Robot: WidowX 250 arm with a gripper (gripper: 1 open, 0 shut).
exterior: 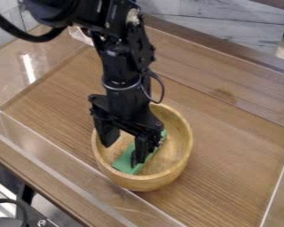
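My black gripper (123,142) reaches down into a round tan bowl (172,168) near the front of the wooden table, its open fingers low inside. A green oblong object (129,163) lies on the bowl's floor between and under the fingers, partly hidden by them.
The wooden table (227,106) is clear to the right and left of the bowl. A pale marbled wall stands behind. A small white object at the upper left is mostly hidden by the arm. A black cable is at the lower left corner.
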